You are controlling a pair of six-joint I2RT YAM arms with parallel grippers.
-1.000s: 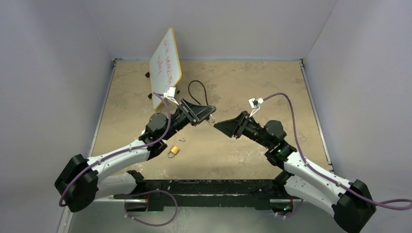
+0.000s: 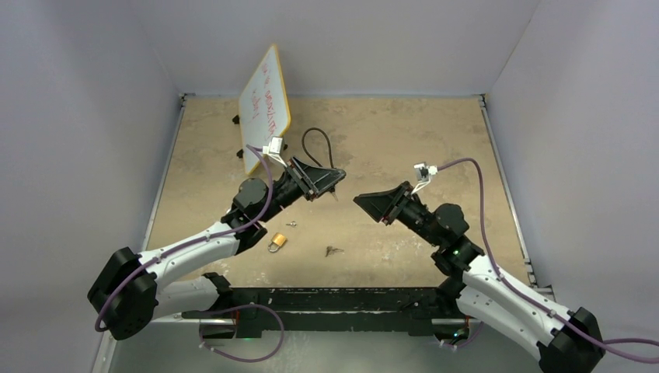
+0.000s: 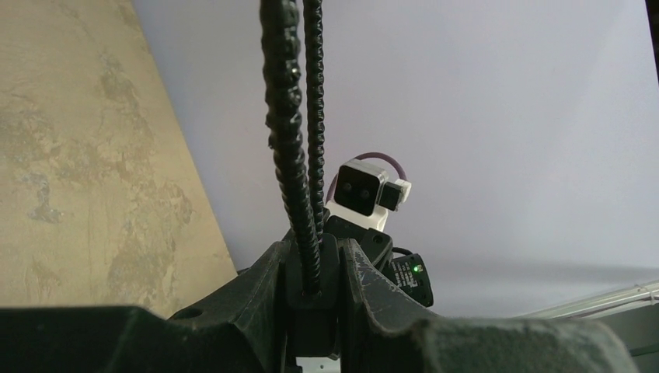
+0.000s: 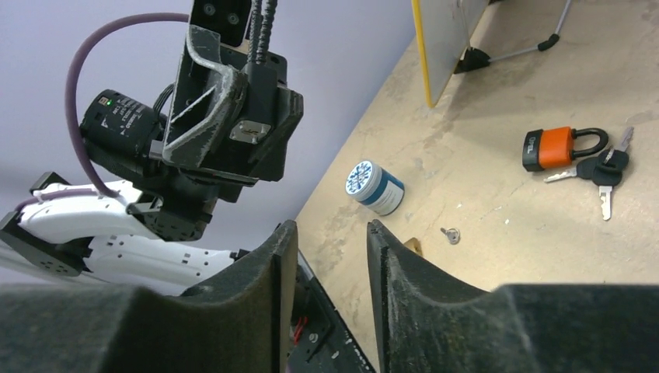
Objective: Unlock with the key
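My left gripper [image 2: 332,180] is raised near the middle, shut on a small object at its tip, with a pale piece hanging below in the top view; I cannot tell what it is. My right gripper stands apart from it, open with nothing between its fingers. An orange padlock [image 4: 556,148] with its shackle and black-headed keys [image 4: 611,171] lie on the board in the right wrist view. A brass padlock [image 2: 277,241], a small key [image 2: 291,224] and another key bunch [image 2: 332,250] lie on the near part of the board.
A yellow-edged whiteboard [image 2: 260,109] stands at the back left, a black cable [image 2: 317,130] beside it. A blue-and-white tub [image 4: 382,191] stands on the board. The back right of the board is clear.
My right gripper has drawn back to the right from the left gripper's tip. The key bunch now shows on the board below them. The left arm has barely moved.
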